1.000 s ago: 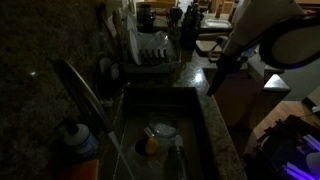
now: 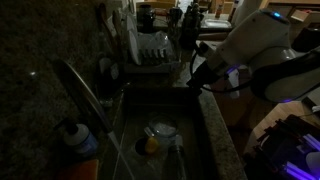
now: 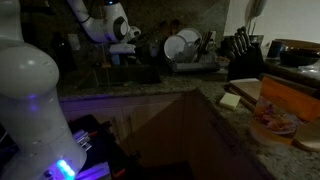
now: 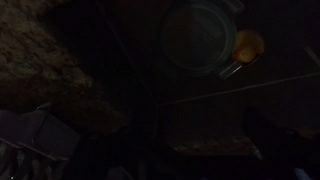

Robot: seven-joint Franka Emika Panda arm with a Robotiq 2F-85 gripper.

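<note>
In the dark sink basin (image 2: 130, 105) lie a clear round glass dish (image 2: 162, 129) and a small orange-yellow round thing (image 2: 151, 146) close beside it. The wrist view shows the glass dish (image 4: 198, 38) near the top, with the orange-yellow thing (image 4: 247, 45) at its right edge. My gripper (image 2: 196, 78) is over the far right corner of the sink, above and apart from both. Its fingers stand open and nothing shows between them, though the wrist view is very dark.
A long dark object (image 2: 180, 158) stands in the sink's right part. The faucet (image 2: 84, 92) and a soap bottle (image 2: 77, 136) are on the left. A dish rack (image 2: 155, 66) with plates stands behind the sink. Along the right runs speckled counter (image 2: 219, 135).
The arm has swung left in exterior view 1, bringing my gripper from over the right counter to the sink's far right corner. Objects in the sink have not moved.
</note>
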